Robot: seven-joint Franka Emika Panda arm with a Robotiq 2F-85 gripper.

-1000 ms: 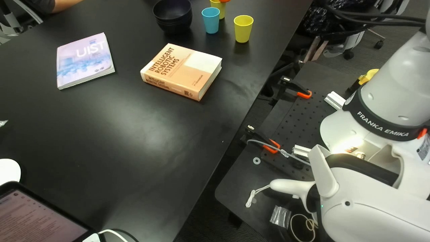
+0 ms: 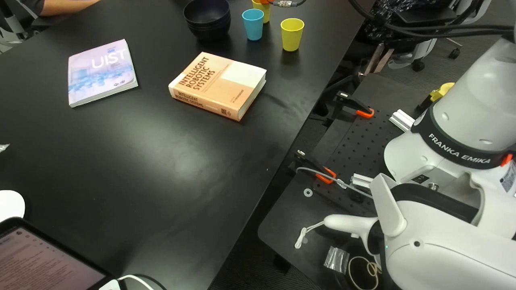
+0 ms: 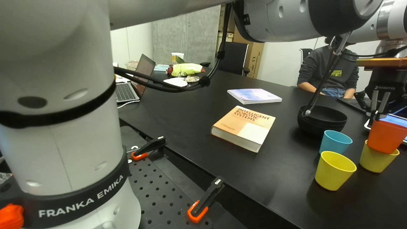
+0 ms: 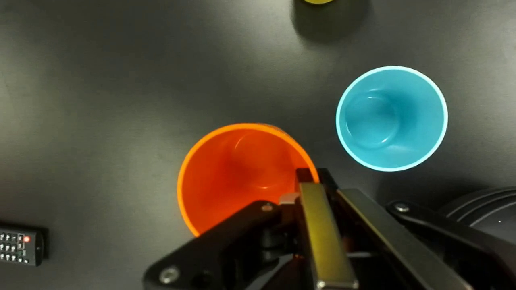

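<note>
My gripper is shut on the rim of an orange cup (image 4: 232, 169), one finger inside it and one outside. In exterior view 2 this upright orange cup (image 3: 386, 136) appears directly over a yellow cup (image 3: 375, 158). I cannot tell whether it rests in that cup or hangs above it. The wrist view shows no yellow under the orange cup. Beside them stand a blue cup (image 4: 392, 118) and another yellow cup (image 3: 332, 171), both upright.
A stack of black bowls (image 3: 322, 120) stands close to the blue cup. An orange book (image 2: 217, 84) and a pale book (image 2: 102, 72) lie farther along the black table. A remote (image 4: 19, 245) lies at the left in the wrist view. The table's front middle is clear.
The orange cup has shifted slightly left in exterior view 1, still over the yellow cup. A cable with a metal connector has come into view beside it, and the arm's black cables have moved.
</note>
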